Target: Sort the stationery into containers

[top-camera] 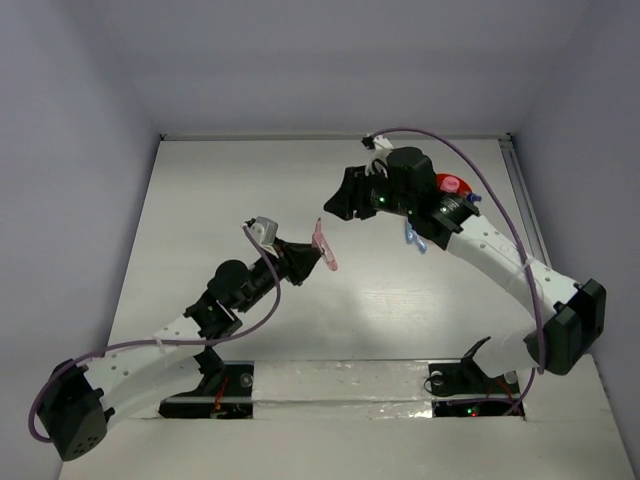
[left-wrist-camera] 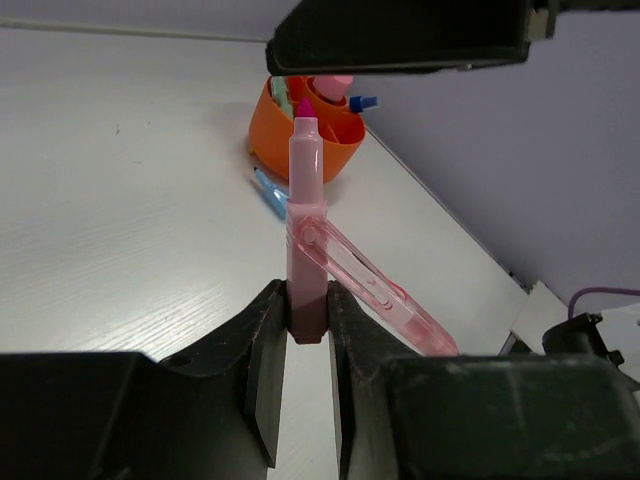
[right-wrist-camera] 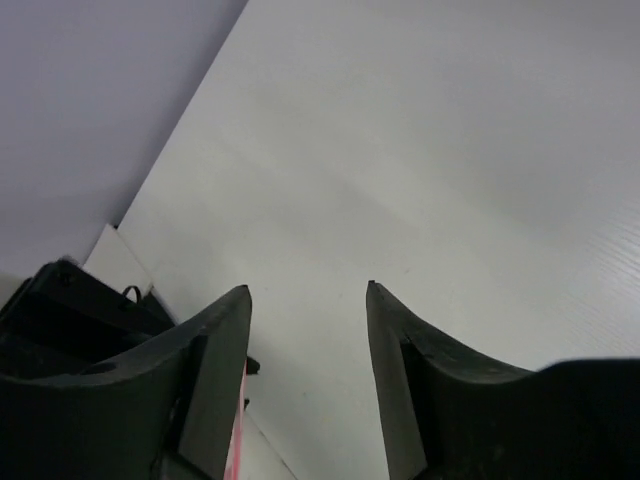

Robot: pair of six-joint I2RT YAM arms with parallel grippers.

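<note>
A pink pen-like item (left-wrist-camera: 306, 170), with a clear pink piece (left-wrist-camera: 384, 292) angled beside it, is gripped upright by my left gripper; both appear near mid-table in the top view (top-camera: 322, 248). My right gripper (top-camera: 348, 200) is above and right of it, part open, with a gap between its fingertips in its wrist view (right-wrist-camera: 307, 292). An orange container (left-wrist-camera: 268, 135) at the back right holds pink, green and blue items. Blue pieces (top-camera: 416, 238) lie on the table in front of it.
The white table (top-camera: 230, 180) is clear at the left and centre. Grey walls enclose the sides and back. The right arm partly covers the orange container in the top view.
</note>
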